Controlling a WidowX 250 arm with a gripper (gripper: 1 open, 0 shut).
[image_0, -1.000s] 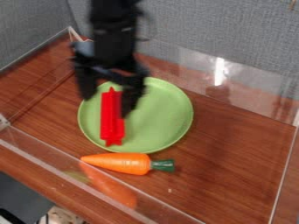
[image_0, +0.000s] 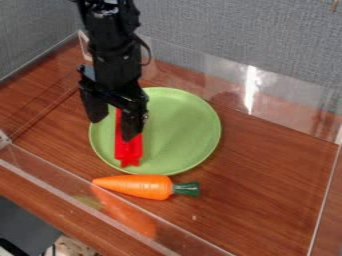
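My gripper (image_0: 112, 108) hangs over the left part of a green plate (image_0: 186, 132), open, its black fingers around the upper end of a red elongated object (image_0: 128, 149) lying upright along the plate. The gripper hides that object's top end. An orange carrot (image_0: 134, 185) with a green top lies on the wooden floor in front of the plate.
Clear plastic walls edge the wooden surface (image_0: 267, 180) at the back and front. Bare wood is free to the right of the plate and carrot. A grey padded wall rises behind.
The gripper has come down and to the left onto the red object's upper end. The plate and carrot look unmoved.
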